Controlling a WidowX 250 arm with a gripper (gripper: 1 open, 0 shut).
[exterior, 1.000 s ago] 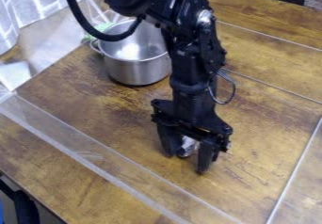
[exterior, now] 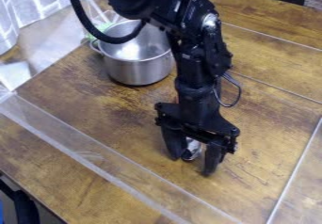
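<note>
My black gripper [exterior: 194,154] is lowered to the wooden table at the centre right of the camera view, over a small shiny silver object [exterior: 191,150] that shows between and behind its fingers. The fingers hide much of that object, and I cannot tell whether they are closed on it.
A steel pot [exterior: 132,63] stands at the back left, behind the arm. Clear plastic strips or edging [exterior: 88,162] run across the front left of the table [exterior: 75,124]. The right side of the wooden surface is clear.
The gripper has shifted very slightly. The pot is unchanged.
</note>
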